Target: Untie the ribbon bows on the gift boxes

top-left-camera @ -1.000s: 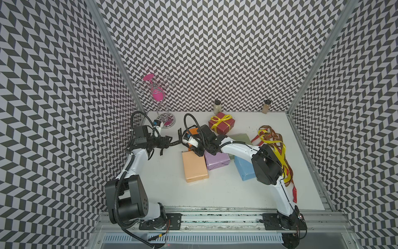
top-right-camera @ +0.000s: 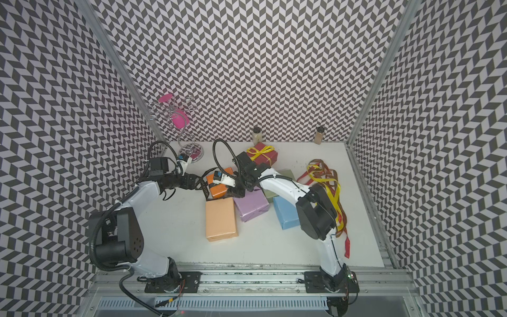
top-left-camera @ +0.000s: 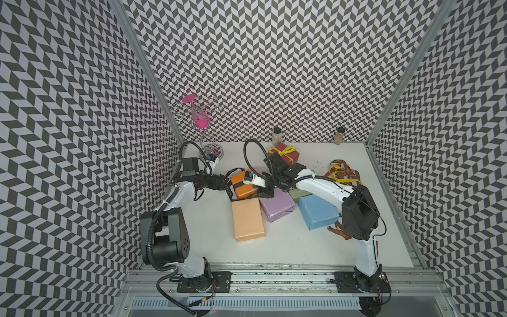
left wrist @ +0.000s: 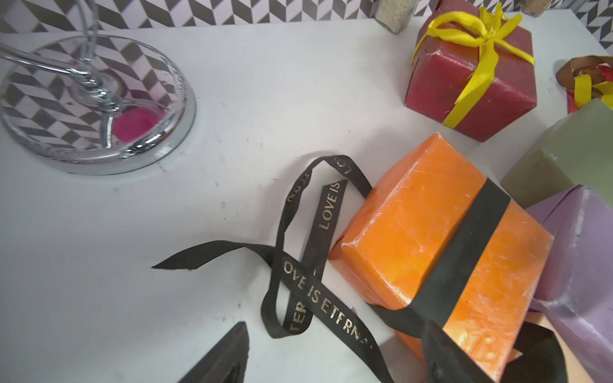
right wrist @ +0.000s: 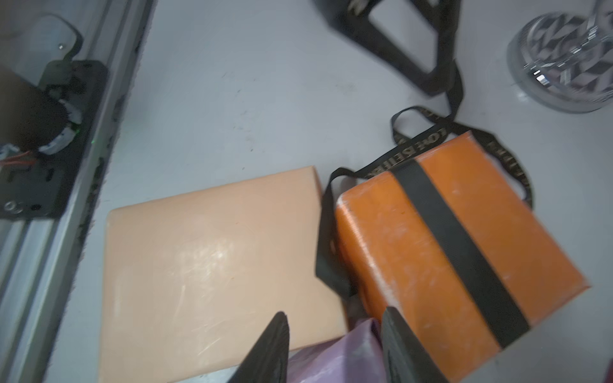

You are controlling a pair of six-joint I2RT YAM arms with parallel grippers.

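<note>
The orange box (left wrist: 396, 223) has a flat black ribbon (left wrist: 466, 255) across its top with no bow there; printed loose ends (left wrist: 319, 296) curl on the table to its left. My left gripper is open beside the box, over this ribbon, nothing between its fingers. My right gripper stands part open above a corner of the purple box (right wrist: 348, 357), its fingers apart and empty. A dark red box (left wrist: 472, 76) at the back wears a tied yellow bow (left wrist: 488, 32). The peach box (top-left-camera: 248, 219), the purple box and the blue box (top-left-camera: 318, 211) show no ribbon.
Brown, yellow and red ribbons (top-right-camera: 332, 185) lie piled on the right. A chrome stand (left wrist: 102, 102) with a round base is at the back left. A green box (left wrist: 568, 146) sits beside the purple one. The front left table is clear.
My left gripper has moved right toward the orange box; the ribbon stretched near it earlier now lies loose. The right gripper came right. The peach box slid slightly frontward.
</note>
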